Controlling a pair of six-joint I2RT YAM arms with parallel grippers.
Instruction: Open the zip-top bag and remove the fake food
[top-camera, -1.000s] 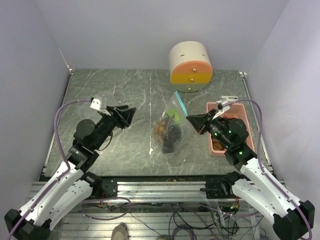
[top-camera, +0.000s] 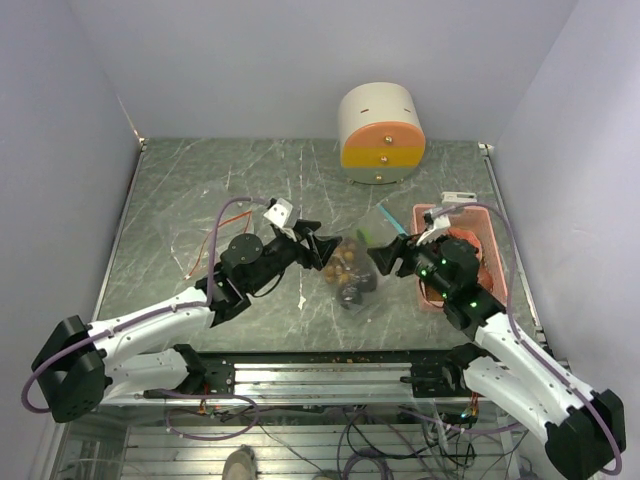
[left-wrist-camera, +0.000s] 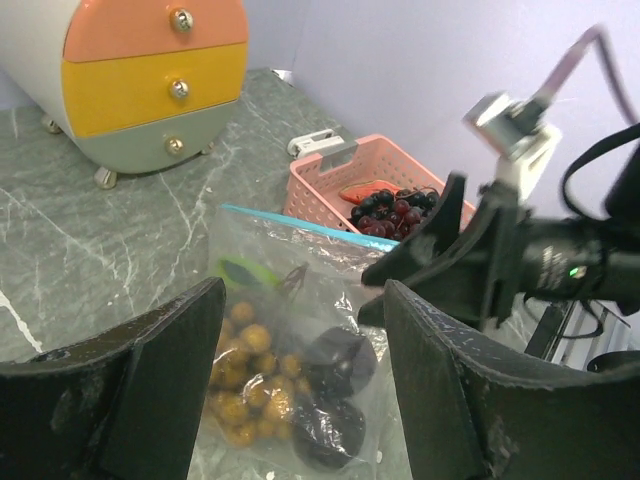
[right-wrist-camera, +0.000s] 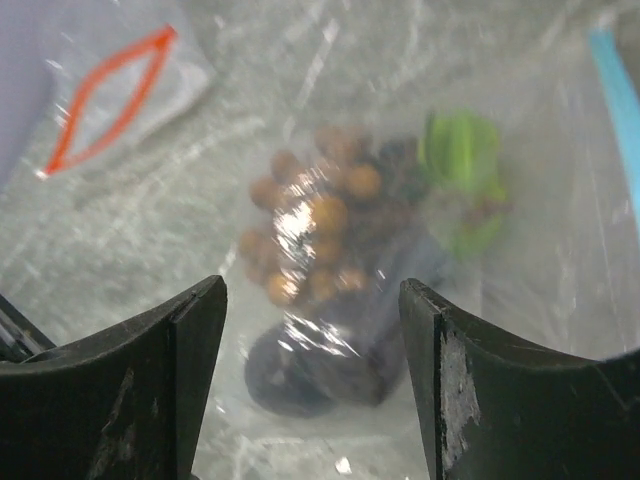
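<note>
A clear zip top bag (top-camera: 355, 270) with a blue zip strip (left-wrist-camera: 300, 226) lies on the table between my two grippers. Through its film show several small yellow-brown round pieces (left-wrist-camera: 250, 375), dark purple pieces (left-wrist-camera: 335, 400) and a green piece (right-wrist-camera: 465, 175). My left gripper (top-camera: 325, 250) stands open at the bag's left side, with nothing held between its fingers. On the bag's right side, my right gripper (top-camera: 385, 265) has its fingers apart, and nothing is gripped in the right wrist view. The blue strip slants up and away from the right gripper.
A pink basket (top-camera: 425, 215) holding fake grapes and other food stands right of the bag, under the right arm. An empty clear bag with an orange strip (top-camera: 200, 250) lies left. A rounded drawer cabinet (top-camera: 382, 130) stands at the back.
My left gripper has come right to the bag's side. The right gripper has gone from shut to apart, and the bag has turned and lies flatter, its blue strip shifted right.
</note>
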